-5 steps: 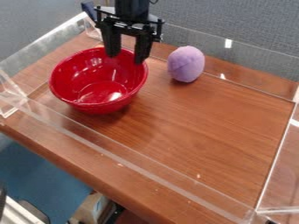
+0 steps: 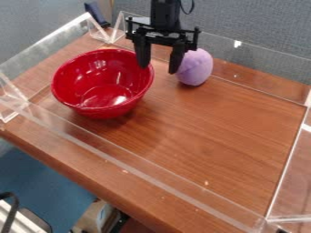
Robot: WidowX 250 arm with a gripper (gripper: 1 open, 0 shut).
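My black gripper (image 2: 159, 58) hangs at the top centre, over the back right edge of a red bowl (image 2: 102, 85) and just left of a purple ball-like object (image 2: 195, 67). Its fingers point down and stand apart, with nothing visible between them. The bowl sits on the wooden table, with its inside looking empty. The purple object rests on the table behind and to the right of the bowl.
Clear plastic walls border the wooden table (image 2: 206, 155) on its sides. The front and right of the tabletop are clear. A grey wall stands behind.
My gripper has moved right, from above the bowl towards the purple object. The bowl and the purple object look unmoved.
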